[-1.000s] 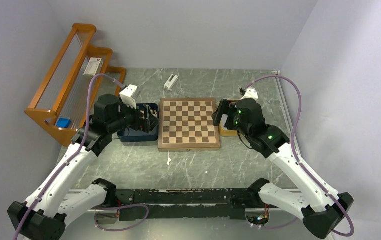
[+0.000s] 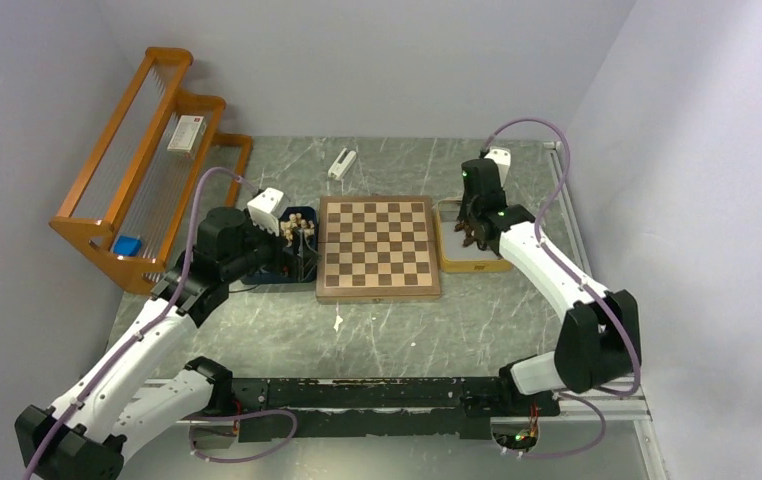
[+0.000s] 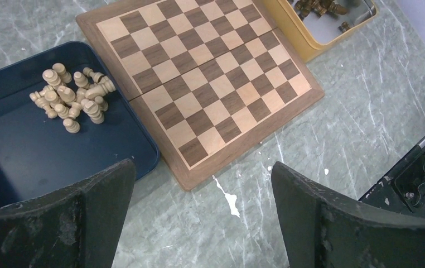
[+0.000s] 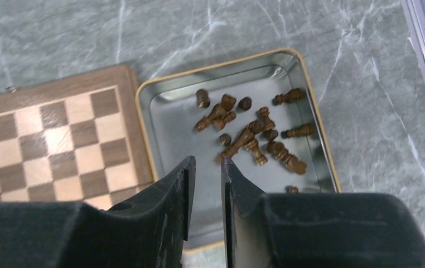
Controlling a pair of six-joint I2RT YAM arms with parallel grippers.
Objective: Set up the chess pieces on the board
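Observation:
An empty chessboard [image 2: 377, 248] lies flat in the middle of the table, with no piece on its squares. To its left, light pieces [image 3: 68, 95] are heaped in a dark blue tray [image 3: 115, 146]. Dark brown pieces [image 4: 247, 135] lie scattered in a grey tray with a yellow rim [image 4: 221, 62] at the board's right. My left gripper is wide open near the blue tray, nothing between its fingers. Above the yellow-rimmed tray, my right gripper points down, part open, with a narrow empty gap between its fingertips and no piece touched.
A wooden rack [image 2: 147, 160] stands at the back left. A small white device [image 2: 341, 163] lies behind the board. White scraps [image 3: 232, 204] are on the marble table in front of the board, where the surface is otherwise clear.
My right arm has swung from beside the board's right edge to over the yellow-rimmed tray, its gripper turning to point down. The left gripper has shifted slightly near the blue tray.

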